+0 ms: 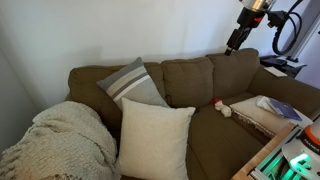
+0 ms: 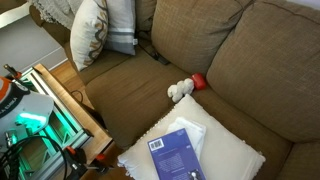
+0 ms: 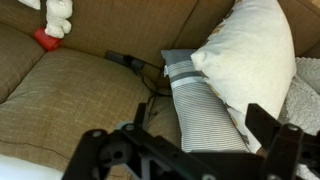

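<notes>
High over the right part of the brown couch [image 1: 205, 150] hangs my gripper [image 1: 234, 46]. In the wrist view its two black fingers stand wide apart, so the gripper is open, with only the couch and cushions beyond. A small white plush toy [image 2: 181, 90] with a red part [image 2: 199, 81] lies on the seat by the backrest. The wrist view has this plush toy [image 3: 58, 14] at its upper left, well away from the fingers.
A cream pillow [image 1: 155, 140] leans before a grey striped pillow [image 1: 133, 82]. A fluffy blanket [image 1: 62, 145] covers the left end. A purple-blue book [image 2: 174, 155] lies on a white item over a pale cushion [image 2: 232, 150]. The middle seat has a black cable on it near the backrest.
</notes>
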